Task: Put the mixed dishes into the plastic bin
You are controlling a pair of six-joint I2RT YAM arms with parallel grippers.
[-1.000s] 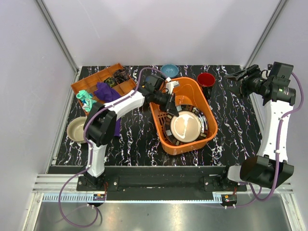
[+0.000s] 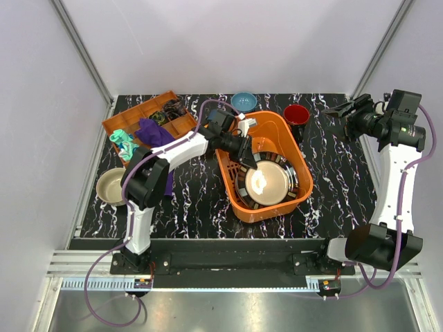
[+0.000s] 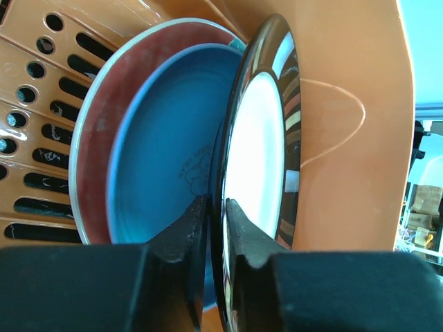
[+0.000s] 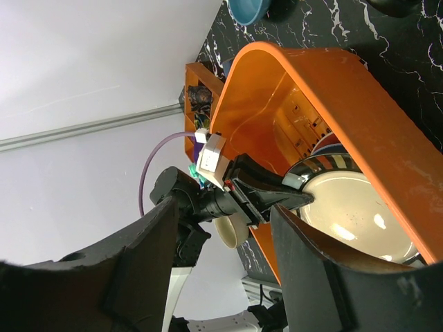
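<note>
A plate (image 3: pixel 259 149) with a dark patterned rim and pale centre stands tilted against the wall inside the orange plastic bin (image 2: pixel 305 164). In the left wrist view, the blue plate (image 3: pixel 166 131) and a reddish dish (image 3: pixel 93 155) lie beside it. My left gripper is narrowly open, its fingers on either side of the dark rim. Off to the right of the bin, my right gripper (image 2: pixel 339 111) is open and empty; its fingers (image 4: pixel 149 245) stand wide apart in the right wrist view.
Behind the bin are a blue bowl (image 2: pixel 243 102) and a red-and-black cup (image 2: pixel 297 116). An orange tray (image 2: pixel 140 111) with cloths is at the back left, and a cream bowl (image 2: pixel 111 187) lies at left. Table space right of the bin is clear.
</note>
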